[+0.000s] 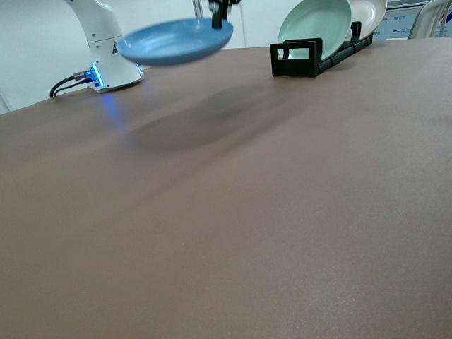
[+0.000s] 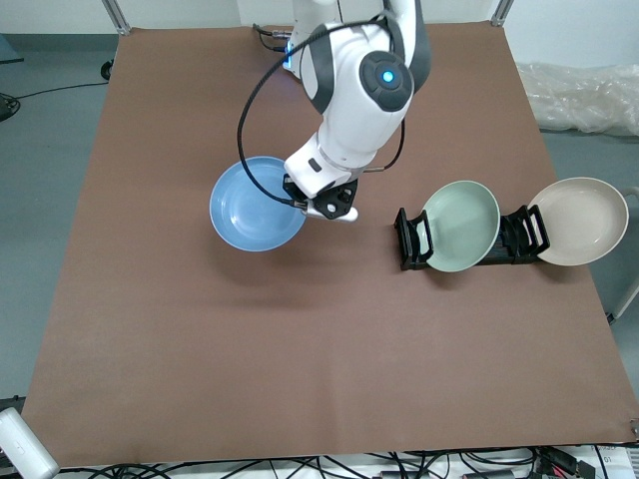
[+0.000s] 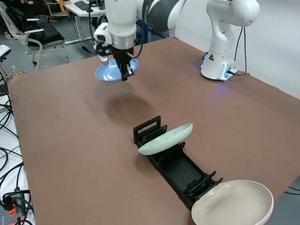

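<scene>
A blue plate hangs above the brown table, tilted slightly, with the arm's gripper at its right edge, shut on the rim; the plate's shadow shows below it in the top view. A black dish rack holds a mint green plate standing at a slant. A cream plate sits at the rack's other end, toward the table's right edge.
The arm's white base stands at the back, with cables. The middle and front of the table are clear. Cables and equipment lie beyond the front edge.
</scene>
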